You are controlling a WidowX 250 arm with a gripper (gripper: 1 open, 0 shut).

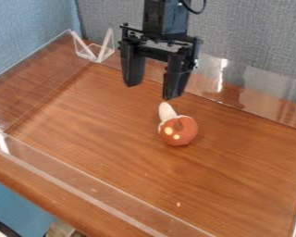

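Observation:
My black gripper point(154, 76) hangs over the upper middle of the wooden surface, its two fingers spread apart with nothing between them. Just below and to the right of it, a toy mushroom point(178, 130) with a red, pale-spotted cap and a white stem lies on its side on the wood, apart from the fingers.
The wooden surface point(114, 157) is otherwise largely clear, with clear plastic walls point(243, 85) along its edges. A clear plastic piece with white edges point(93, 48) is at the back left, before grey padded walls. Small objects are cut off at the lower left.

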